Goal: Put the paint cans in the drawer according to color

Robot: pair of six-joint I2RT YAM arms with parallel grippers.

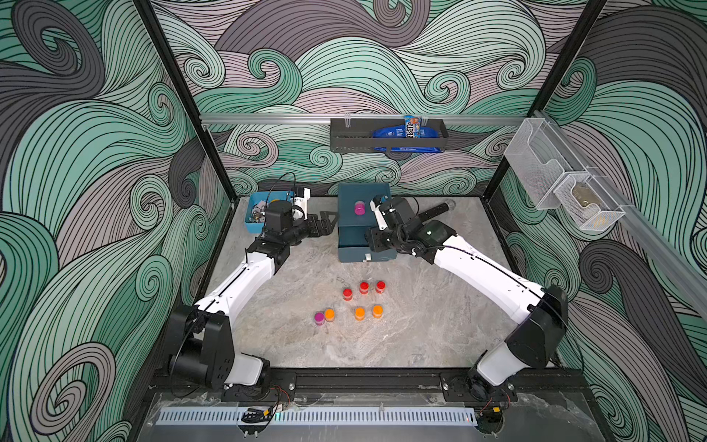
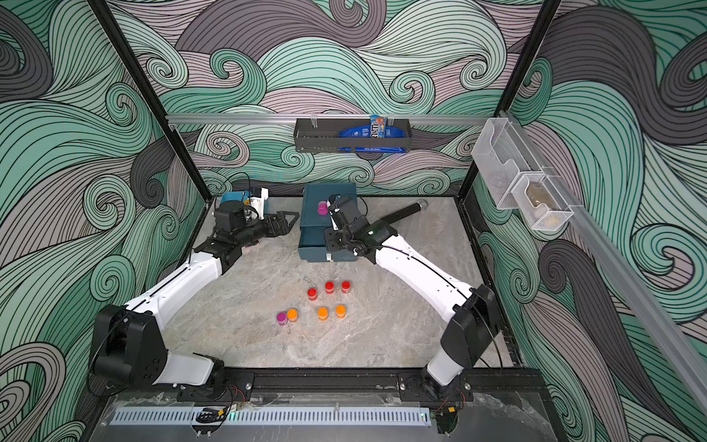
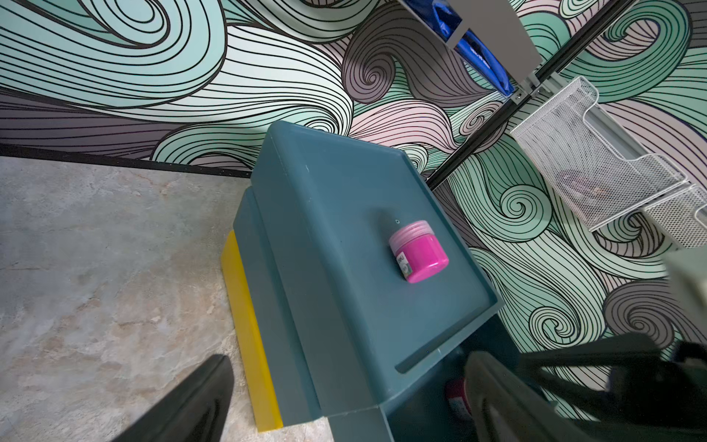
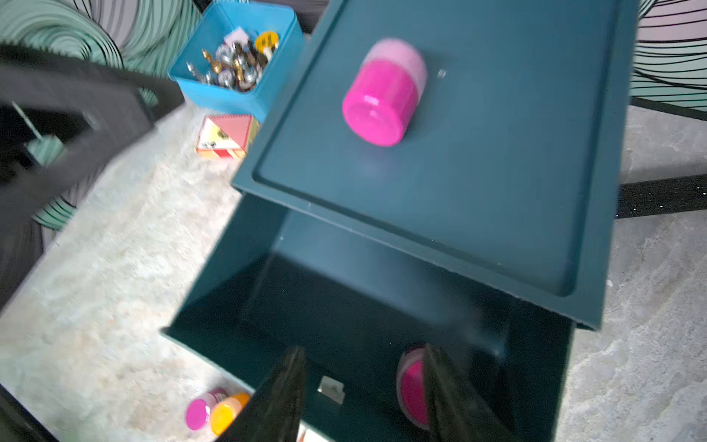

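The blue-grey drawer cabinet (image 1: 355,193) stands at the back with its drawer (image 4: 331,294) pulled out. One magenta can (image 4: 412,390) is inside the drawer, partly hidden by a right finger (image 4: 456,405). Another magenta can (image 3: 419,254) lies on its side on the cabinet top. On the table are three red cans (image 1: 363,287), three orange cans (image 1: 359,313) and a purple can (image 1: 319,318). My right gripper is over the open drawer, fingers apart, nothing visible between them. My left gripper is left of the cabinet, open and empty.
A blue bin (image 4: 243,59) of small metal parts stands at the back left, with a small box (image 4: 227,136) beside it. A dark cylinder (image 1: 434,212) lies right of the cabinet. The front right of the table is clear.
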